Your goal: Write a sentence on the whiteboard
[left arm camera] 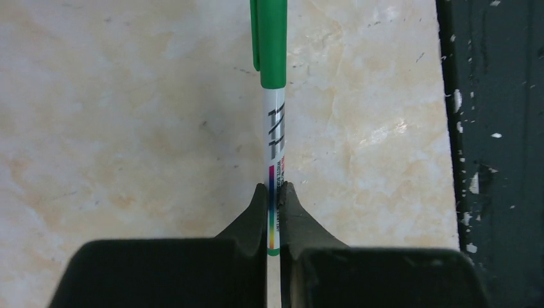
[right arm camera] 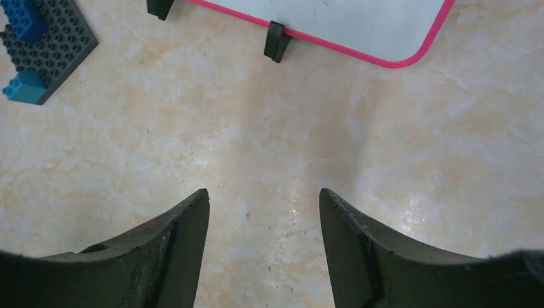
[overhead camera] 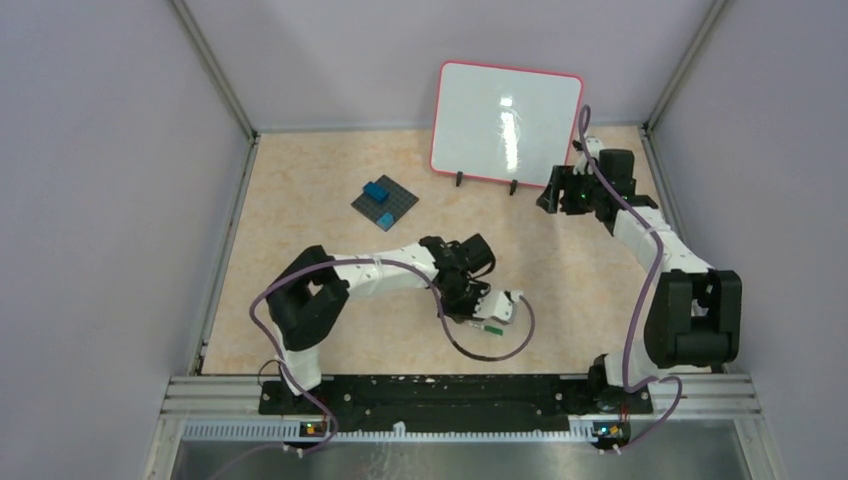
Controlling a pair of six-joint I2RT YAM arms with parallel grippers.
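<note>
A white marker [left arm camera: 274, 128] with a green cap runs up the middle of the left wrist view. My left gripper is shut on its barrel, towards the end away from the cap. From above, the green cap [overhead camera: 494, 330] pokes out beside the left gripper, near the table's front; most of the barrel is hidden. The blank whiteboard [overhead camera: 490, 120], framed in pink-red, leans at the back on two black feet. Facing its lower right part, my right gripper stands open over bare table, nothing between its fingers.
A dark studded plate [overhead camera: 400, 205] with blue bricks [overhead camera: 376, 191] lies left of the whiteboard. Purple cables [overhead camera: 640, 290] loop along both arms. Bare table [overhead camera: 540, 260] stretches between the arms and up to the board.
</note>
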